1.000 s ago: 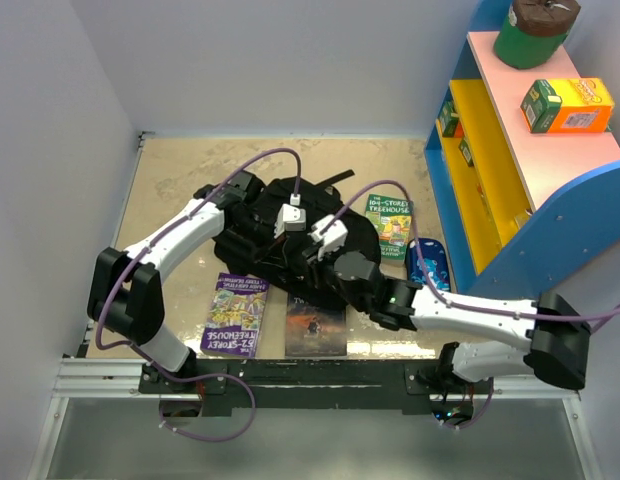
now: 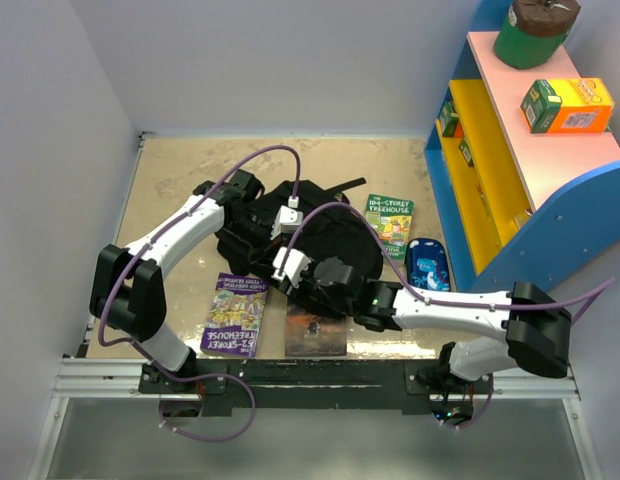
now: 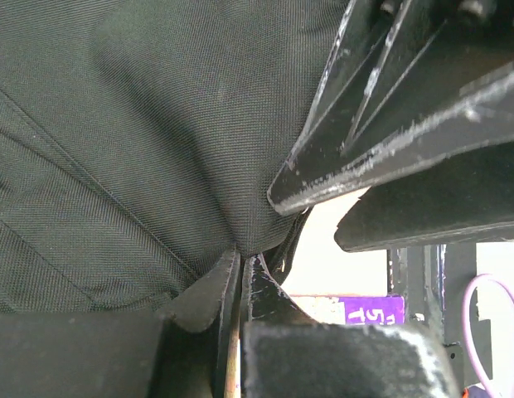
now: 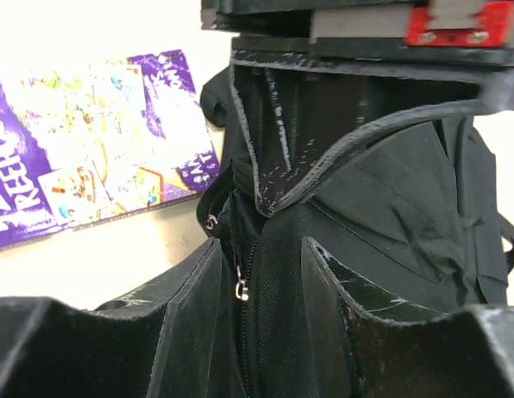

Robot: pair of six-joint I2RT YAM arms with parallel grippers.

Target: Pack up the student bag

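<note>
The black backpack (image 2: 345,240) lies in the middle of the table with both arms over it. My left gripper is shut at the fabric's edge; whether fabric is between its fingers is hard to tell. My right gripper stands part open over the zipper (image 4: 241,286), close to the left gripper. A purple book (image 2: 230,320) lies front left, a dark book (image 2: 315,340) front centre, a green book (image 2: 390,218) at right, and a blue pencil case (image 2: 428,270) beside the shelf.
A shelf unit (image 2: 520,255) with boxes stands along the right side. Bare table shows at the back and far left.
My right gripper has moved left and toward the front over the bag. The left arm has stayed almost still.
</note>
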